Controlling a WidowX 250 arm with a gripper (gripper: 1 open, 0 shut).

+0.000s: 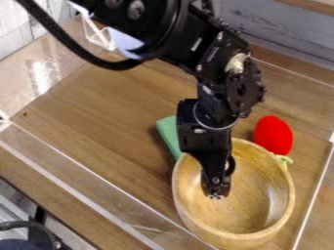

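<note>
My black gripper (213,181) points down into a wooden bowl (261,220) at the lower right, its fingers inside the bowl near the left part. Whether anything is between the fingers cannot be made out. A green block (170,132) lies behind the bowl, partly hidden by the gripper. A red object (272,134) with a pale green tip sits just behind the bowl to the right.
The wooden table (98,117) is clear to the left. A clear edge strip runs along its near left side. A pale wall stands at the back, with white items at the back left, partly hidden by my arm.
</note>
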